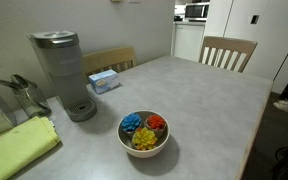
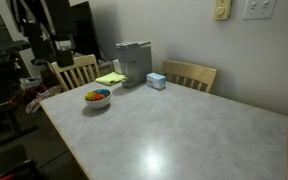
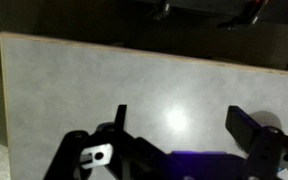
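Note:
A white bowl [image 1: 131, 152] holding blue, red and yellow pieces stands on the grey table, near its edge. The same bowl [image 2: 97, 103] appears at the far left of the table in exterior view 2. In the wrist view, my gripper is open above the table, its two dark fingers wide apart with only bare tabletop between them. Part of a round shape, partly hidden behind the right finger, shows at the lower right; I cannot tell what it is. Dark arm parts fill the upper left of exterior view 2.
A grey coffee machine [image 1: 62, 65] stands behind the bowl, beside a small blue-and-white box [image 1: 103, 81]. A yellow-green towel [image 1: 17, 148] and a metal container with utensils [image 1: 30, 97] lie left. Chairs [image 1: 227, 53] border the table. Most of the tabletop [image 2: 184, 125] is clear.

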